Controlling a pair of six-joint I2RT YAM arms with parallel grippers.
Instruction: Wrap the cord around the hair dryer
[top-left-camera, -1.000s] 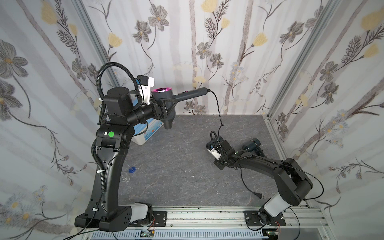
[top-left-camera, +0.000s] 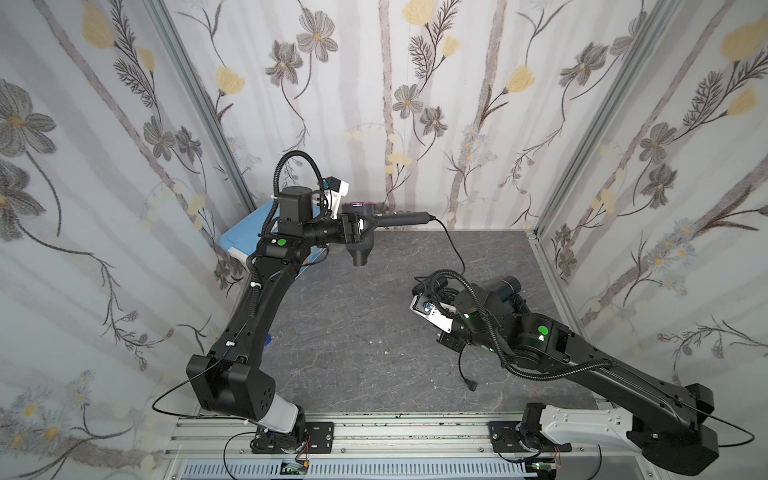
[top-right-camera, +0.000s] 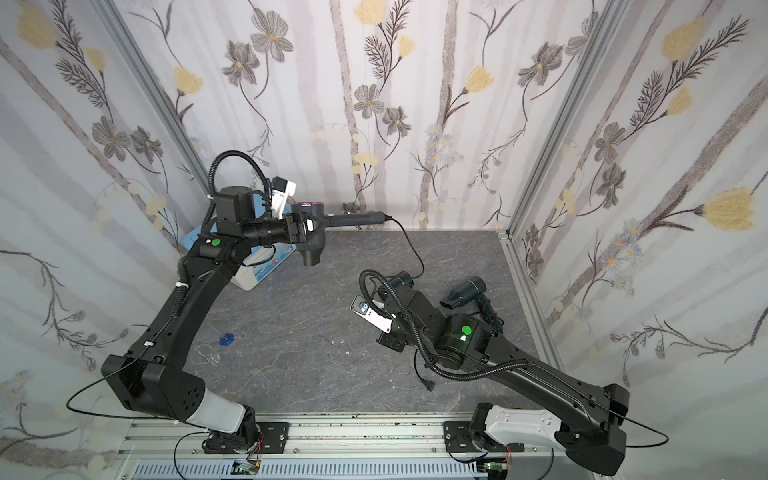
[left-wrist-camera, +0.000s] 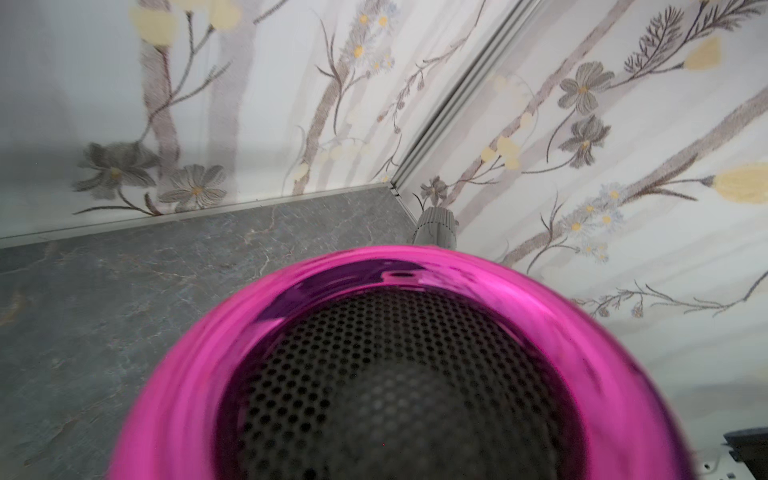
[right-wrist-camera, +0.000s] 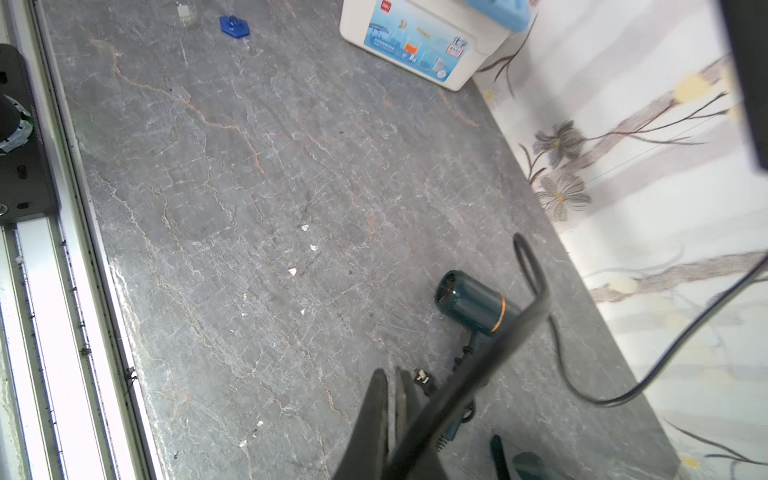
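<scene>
A grey hair dryer with a pink-rimmed inlet is held aloft at the back left by my left gripper, its handle pointing right. Its cord hangs from the handle end down to my right gripper, which is shut with the cord running over it in the right wrist view. The plug dangles below that gripper near the table's front. My left fingers are out of the left wrist view.
Two dark green dryers lie at the right and centre right. A white box with blue lid stands at back left, and a small blue object lies at left. The middle of the table is clear.
My left gripper has shifted right and slightly down with the hair dryer, whose handle is now more level. My right arm has risen toward the camera, and the hanging plug has shifted left.
</scene>
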